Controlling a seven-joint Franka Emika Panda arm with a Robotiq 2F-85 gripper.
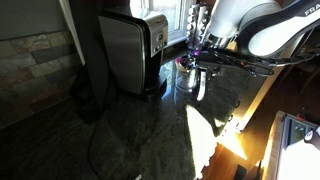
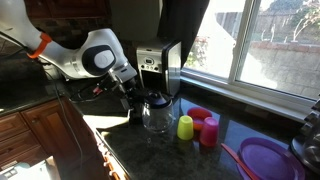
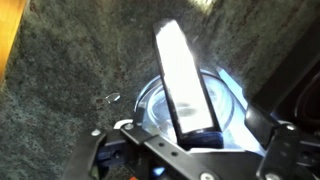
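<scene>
A clear glass carafe with a dark lid stands upright on the dark counter. Its dark handle, with a bright glare along it, runs through the middle of the wrist view over the round glass body. My gripper is at the handle side of the carafe, pointing down. In the wrist view its fingers stand wide apart, one on either side of the handle. The gripper is open; whether a finger touches the handle cannot be told. In exterior view 1 the arm partly covers the carafe.
A coffee machine stands behind the carafe by the window. A yellow cup, a pink cup and a purple plate are on the far side. The counter in front is mostly clear.
</scene>
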